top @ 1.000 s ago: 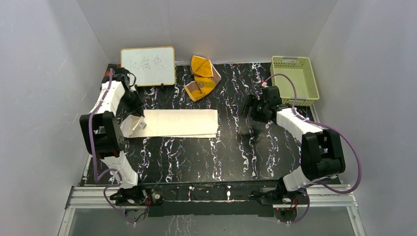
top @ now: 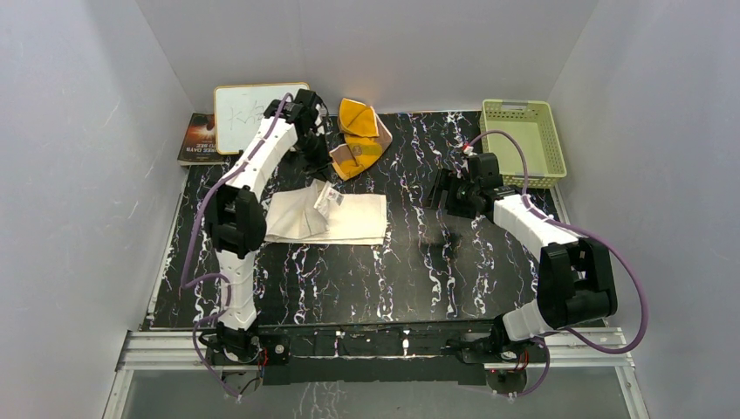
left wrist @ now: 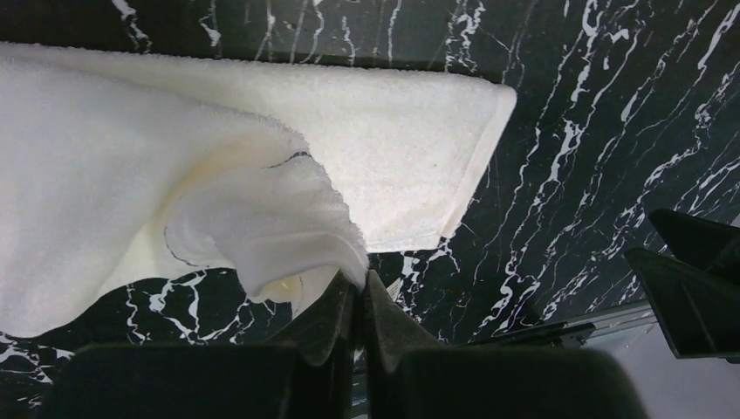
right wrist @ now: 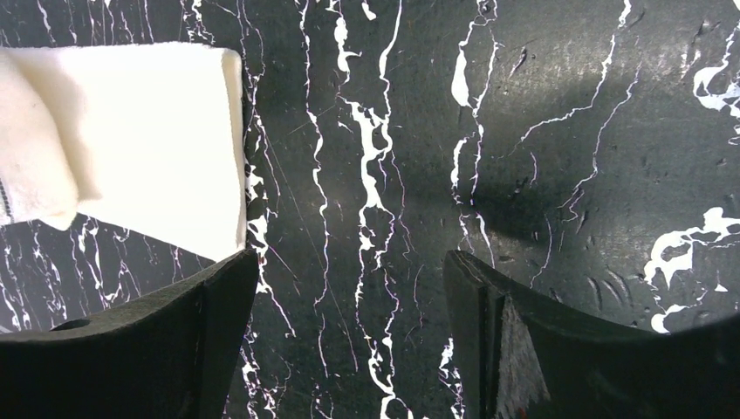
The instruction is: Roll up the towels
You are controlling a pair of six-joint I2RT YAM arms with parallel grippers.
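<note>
A cream towel [top: 358, 220] lies flat on the dark marbled table, its left part lifted and folded over toward the right. My left gripper [top: 325, 176] is shut on the lifted edge. In the left wrist view that white edge [left wrist: 336, 231] runs down to the closed fingertips, with a small label near it. Well to the right of the towel stands my right gripper [top: 436, 188], open and empty; in the right wrist view the towel [right wrist: 166, 131] lies beyond its left finger [right wrist: 218, 305]. A yellow and brown towel [top: 362, 140] lies crumpled at the back.
A green basket [top: 550, 144] stands at the back right. A whiteboard [top: 249, 118] and a dark book [top: 199, 140] are at the back left, partly behind the left arm. Bare table [top: 375, 279] extends in front of and right of the cream towel.
My left gripper has swept rightward, carrying the towel's left edge over its middle, and now sits slightly farther back. The right arm has hardly moved.
</note>
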